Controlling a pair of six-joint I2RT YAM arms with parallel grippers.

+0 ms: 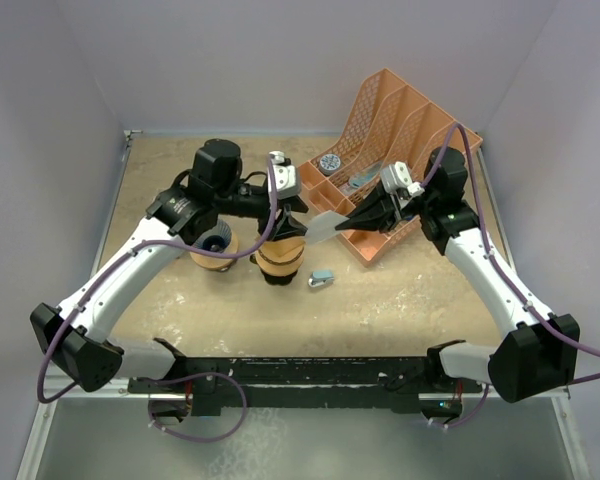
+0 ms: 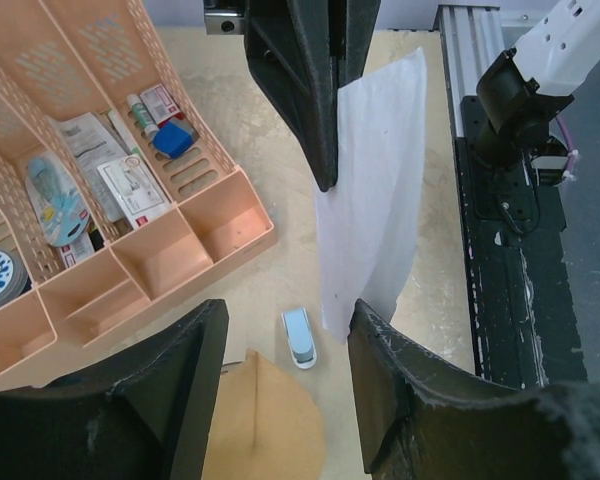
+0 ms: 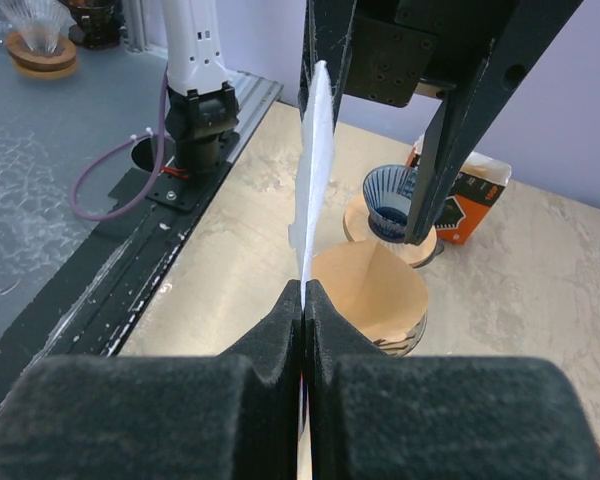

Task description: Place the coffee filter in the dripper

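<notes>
A white coffee filter (image 1: pixel 326 225) hangs from my right gripper, which is shut on it. My left gripper stands open beside the filter, one finger at the filter's lower end in the left wrist view. Below lies a holder with brown paper filters (image 3: pixel 368 288). The blue ribbed dripper (image 3: pixel 385 200) sits on a wooden stand at the left of the table, partly behind the left arm in the top view.
An orange organizer (image 1: pixel 366 240) with small items fills the back right. A small stapler-like object (image 2: pixel 299 335) lies on the table. The front middle is clear. A box (image 3: pixel 460 220) stands behind the dripper.
</notes>
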